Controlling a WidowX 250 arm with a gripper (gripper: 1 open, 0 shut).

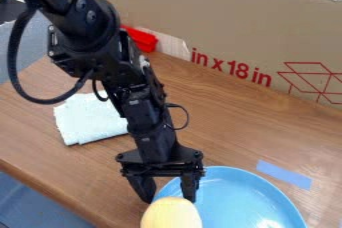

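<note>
The black arm reaches down from the upper left to my gripper (pixel 163 186), whose two fingers point down at the left rim of a blue plate (pixel 254 205). A pale yellow rounded object (pixel 171 215) lies at that rim, just below the fingers and cut off by the frame's bottom edge. The fingers are apart, one on each side above the yellow object; I cannot tell whether they touch it.
A folded white cloth (pixel 87 120) lies on the wooden table left of the arm. A cardboard box (pixel 241 32) stands at the back, with a red object (pixel 138 40) near it. A blue tape strip (pixel 285 174) is at the right.
</note>
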